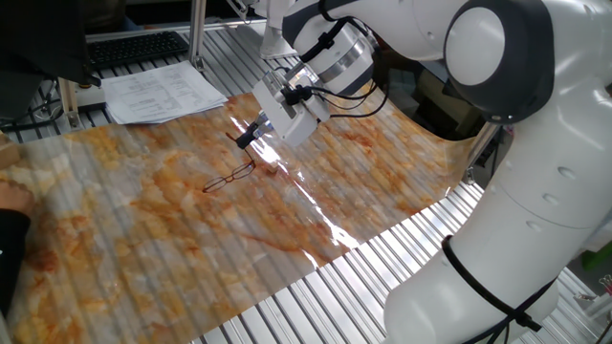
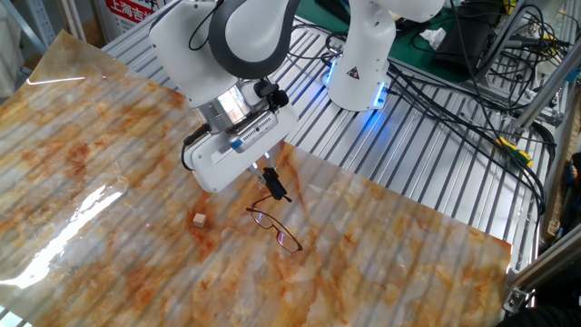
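Observation:
Dark thin-framed glasses (image 1: 229, 178) hang from my gripper (image 1: 248, 139) in exterior view 1, lenses to the lower left of the fingertips. In exterior view 2 the black fingers (image 2: 274, 183) are closed together on one temple of the glasses (image 2: 276, 232), and both lenses extend toward the lower right. Whether the frame's lower edge touches the tabletop is hard to tell. The second temple is not clear beside the fingers.
A small light wooden block (image 2: 200, 220) lies on the marbled table sheet (image 2: 381, 263), left of the glasses. Papers (image 1: 163, 93) and a keyboard (image 1: 139, 48) are at the back left. A person's hand (image 1: 15, 198) rests at the left edge. The sheet's front is bare.

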